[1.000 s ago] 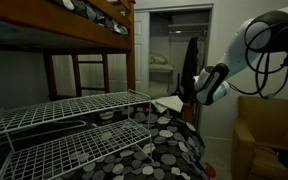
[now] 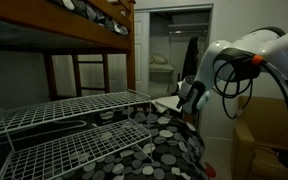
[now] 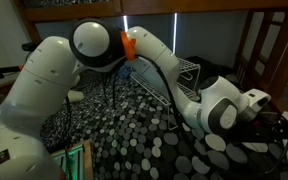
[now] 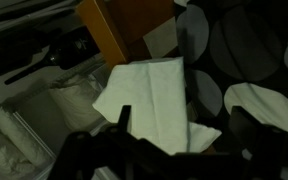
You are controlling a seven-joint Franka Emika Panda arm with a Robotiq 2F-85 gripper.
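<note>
A white cloth or paper-like piece (image 4: 156, 100) lies below my gripper in the wrist view, its lower end running between the fingers. The dark fingers (image 4: 252, 138) stand wide apart, and nothing is clamped by them. A second pale patch (image 4: 262, 106) shows near the right finger; whether it is separate or part of the bedding print is unclear. In exterior view 1 the white piece (image 2: 168, 103) sits at the far end of the bed, just left of my gripper (image 2: 187, 105). Exterior view 2 shows the arm reaching over the bed, fingertips hard to make out.
Dark bedding with grey dots (image 3: 134, 130) covers the bed. White wire racks (image 2: 74, 150) stand on the left under the wooden upper bunk (image 2: 54, 32). A tan armchair (image 2: 262, 135) is at right, and an open closet (image 2: 169, 55) lies behind.
The arm has come lower and somewhat left in exterior view 1, bringing my gripper down closer to the white piece. That piece has not visibly moved.
</note>
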